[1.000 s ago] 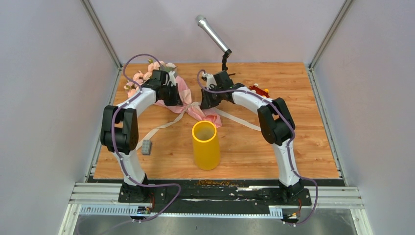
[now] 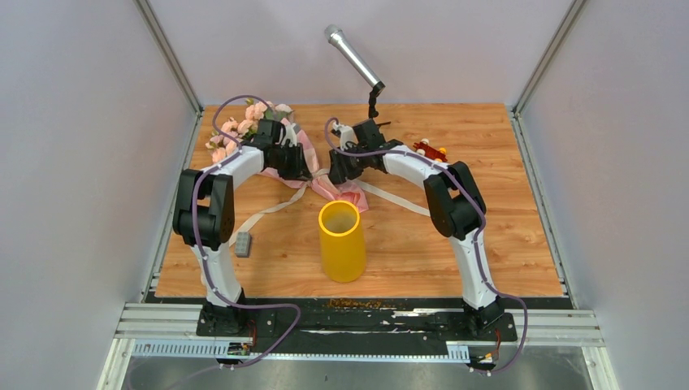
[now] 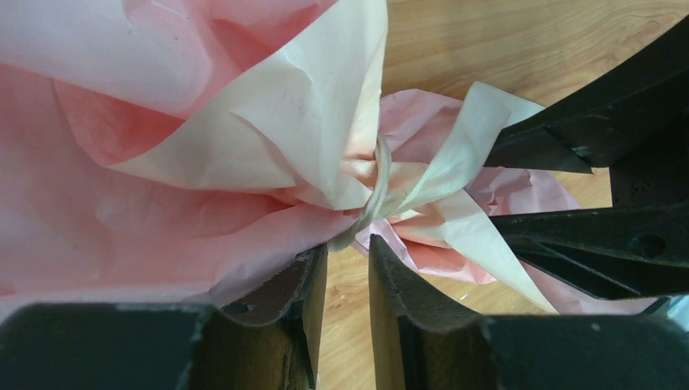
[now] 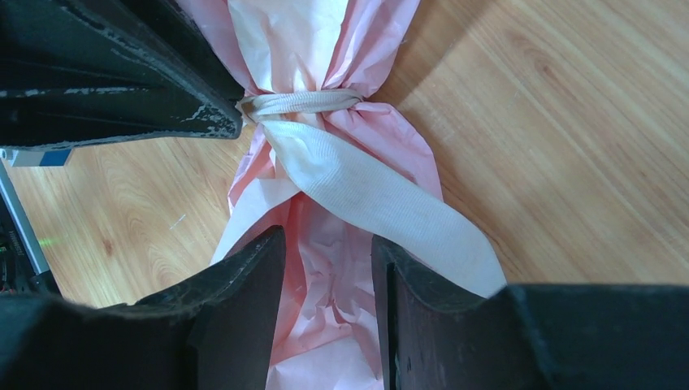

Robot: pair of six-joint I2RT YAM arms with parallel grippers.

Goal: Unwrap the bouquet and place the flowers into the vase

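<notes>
The bouquet of pale pink flowers (image 2: 244, 126) lies at the table's far left, its pink wrapping paper (image 2: 349, 195) reaching toward the table's middle. A white ribbon (image 3: 380, 183) is tied round the paper's waist. My left gripper is part open at this tie, one fingertip against the knot and a gap of bare wood showing between the fingers. Part open too, my right gripper is over the tail of the wrapping, paper and ribbon showing between its spread fingers. The yellow vase (image 2: 343, 252) stands upright in front, its mouth empty as far as shows.
A grey block (image 2: 243, 244) sits at the front left, near the left arm. At the right back, beyond the right arm, is a small red toy (image 2: 429, 151). Bare table (image 2: 479, 260) spreads on the right side. A microphone-like silver rod (image 2: 355, 58) rises at the back.
My left gripper has moved slightly right, toward the ribbon tie. My right gripper has shifted a little left. The bouquet and vase look unmoved.
</notes>
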